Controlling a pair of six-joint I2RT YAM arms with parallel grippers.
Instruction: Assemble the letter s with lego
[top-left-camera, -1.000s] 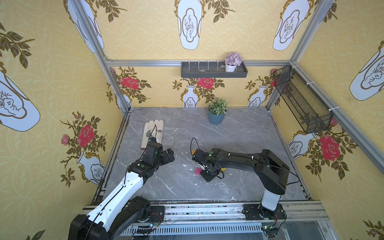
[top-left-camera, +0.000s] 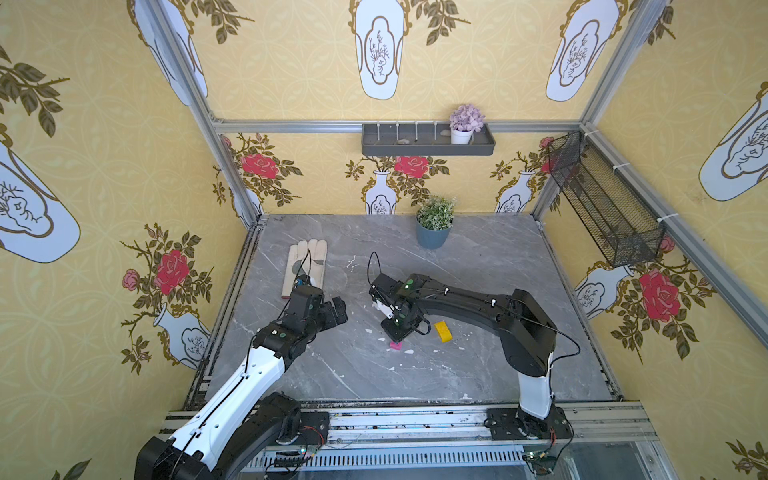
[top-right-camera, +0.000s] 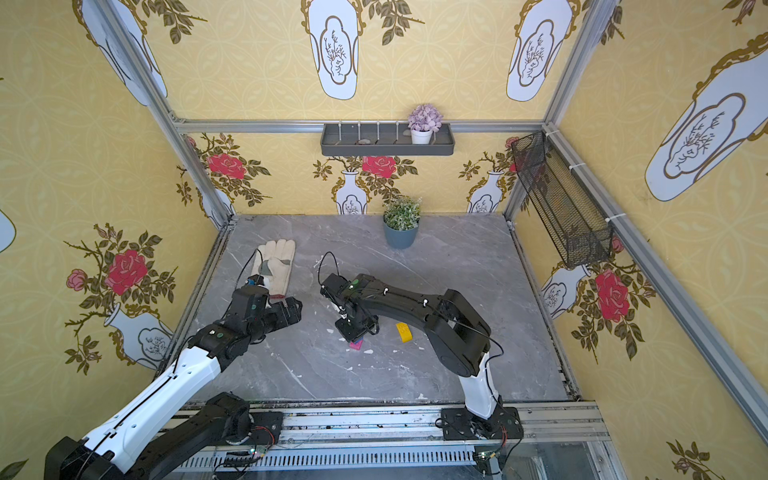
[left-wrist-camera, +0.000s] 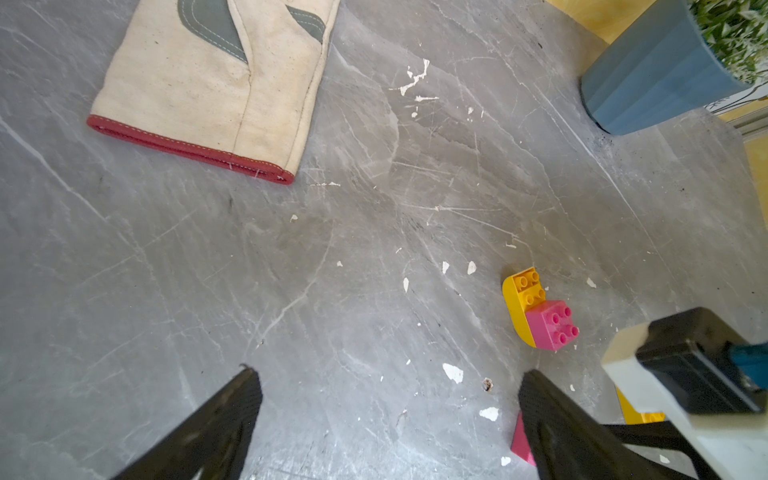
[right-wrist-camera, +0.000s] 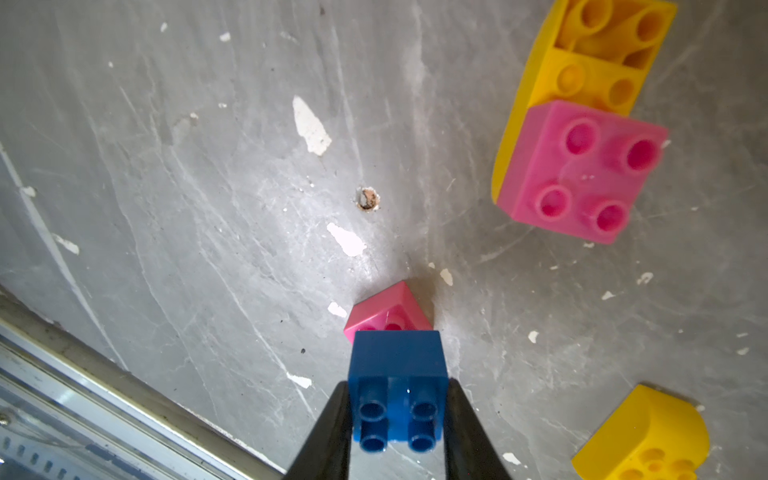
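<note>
My right gripper is shut on a blue brick (right-wrist-camera: 396, 360), held over a pink brick (right-wrist-camera: 384, 304) on the table. In the right wrist view, a joined pink brick (right-wrist-camera: 580, 184) and yellow piece (right-wrist-camera: 600, 48) lie farther up, and a separate yellow piece (right-wrist-camera: 640, 440) is at bottom right, also seen as a yellow block (top-left-camera: 443, 330) in the top left view. My left gripper stands open above bare table, to the left of the bricks, with nothing between its fingers.
A cream glove (left-wrist-camera: 200, 96) lies at the back left. A potted plant (top-left-camera: 433, 230) stands at the back centre. A wire basket (top-left-camera: 608, 200) hangs on the right wall. The table between glove and bricks is clear.
My right gripper has moved left and toward the back from where it was a second ago. The left arm has hardly moved.
</note>
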